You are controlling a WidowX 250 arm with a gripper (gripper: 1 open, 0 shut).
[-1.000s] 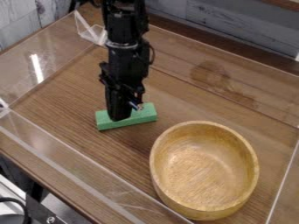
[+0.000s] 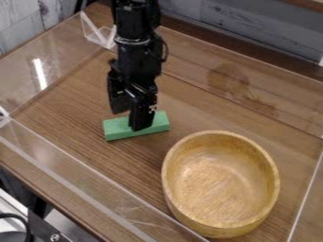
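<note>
A green rectangular block (image 2: 131, 129) lies on the wooden table, left of a tan oval bowl (image 2: 220, 182). The black gripper (image 2: 132, 111) hangs from the arm at the top centre, low over the block and partly covering its back part. It is open; whether its fingertips touch the block is not clear.
The bowl fills much of the lower right of the wooden table. A clear plastic item (image 2: 98, 30) lies at the upper left, and a dark cable is at the lower left corner. The back right of the table is free.
The gripper has shifted and turned slightly over the block, its body now wider to the left. The block and bowl look unmoved.
</note>
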